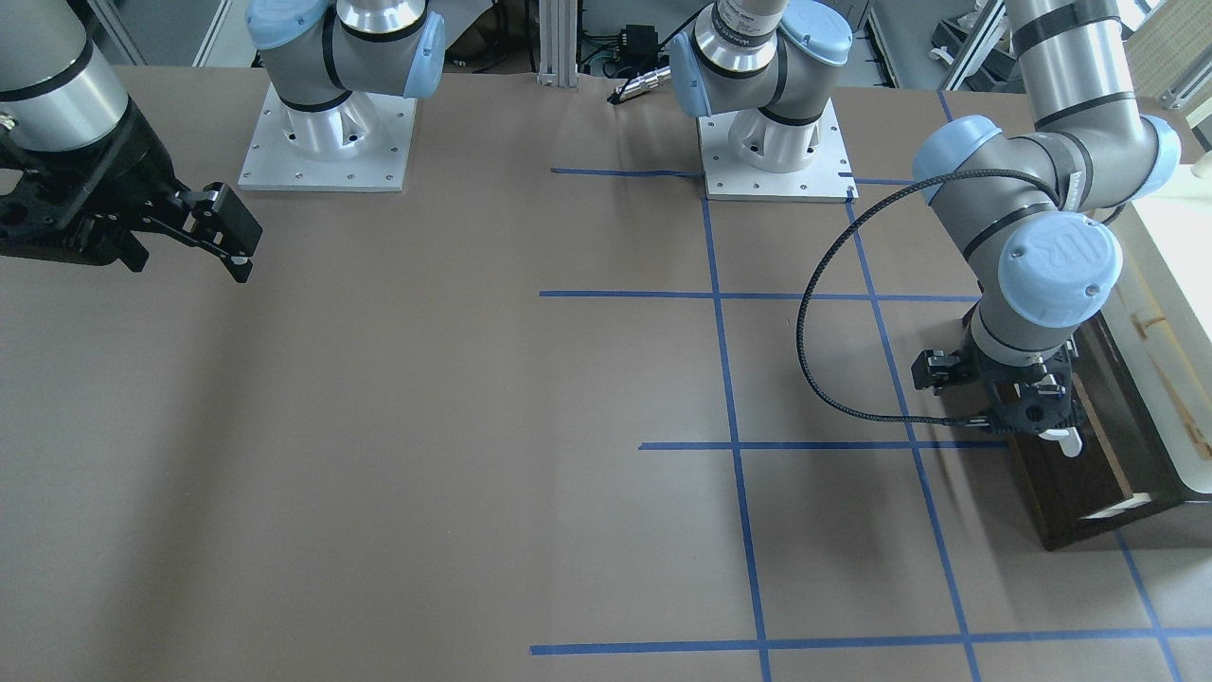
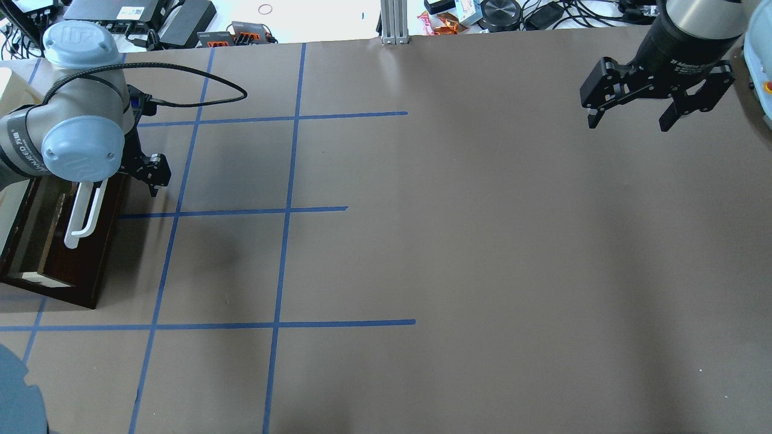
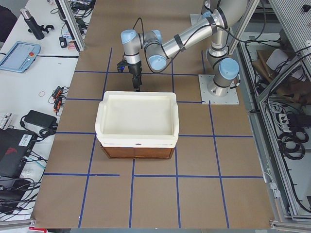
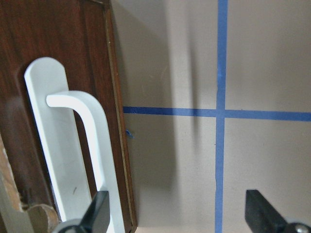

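A dark wooden drawer front [image 2: 94, 246] carries a white handle [image 4: 97, 141] on a white plate, seen in the wrist view and top view. My gripper is open at the drawer, its left finger over the handle's bar and the right finger out above the floor. From the top view a slot shows behind the drawer front, so it stands partly pulled out from the box [image 3: 136, 153], which holds a white bin [image 3: 137, 119] on top. Whether the left finger touches the handle I cannot tell.
Taped floor [image 1: 829, 511] is clear left of the box. Another black gripper [image 2: 655, 94] hangs at the far side of the top view. Other arm bases [image 1: 324, 159] stand along the back. My cable [image 1: 818, 386] loops out beside the arm.
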